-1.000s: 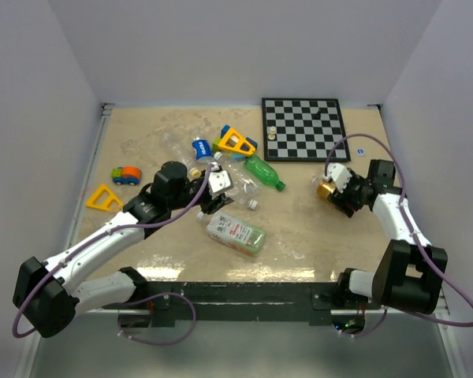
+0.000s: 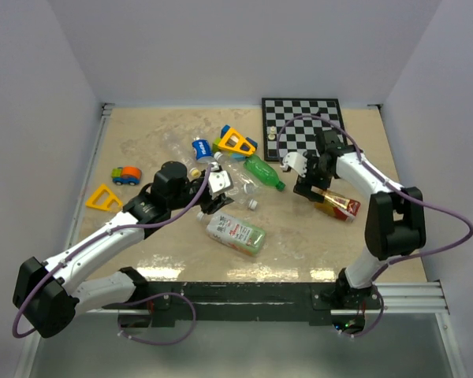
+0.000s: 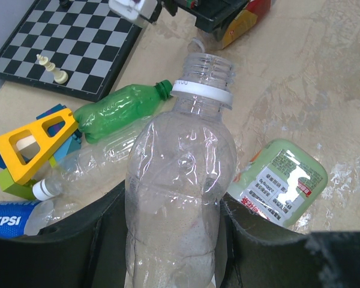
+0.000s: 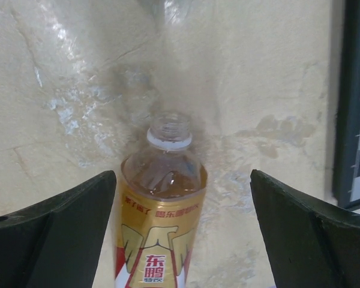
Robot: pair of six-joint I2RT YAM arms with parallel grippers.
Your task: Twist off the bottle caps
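My left gripper (image 2: 214,197) is closed around a clear bottle (image 3: 180,168), whose open threaded neck with a white ring fills the middle of the left wrist view. My right gripper is open above a capless bottle (image 4: 159,240) with an orange label, lying on the table between and beyond its fingers in the right wrist view. A green bottle (image 2: 260,170), clear bottles (image 2: 236,177), a Pepsi bottle (image 3: 6,217) and a pale green-labelled bottle (image 2: 235,235) lie on the table.
A chessboard (image 2: 296,112) sits at the back right. Toy blocks and a yellow piece (image 2: 236,142) are at the back middle, a toy car (image 2: 126,175) at the left. The front middle of the table (image 2: 292,252) is mostly clear.
The right arm has moved left and back, uncovering the orange-labelled bottle that it covered in the top view. The left arm has stayed where it was.
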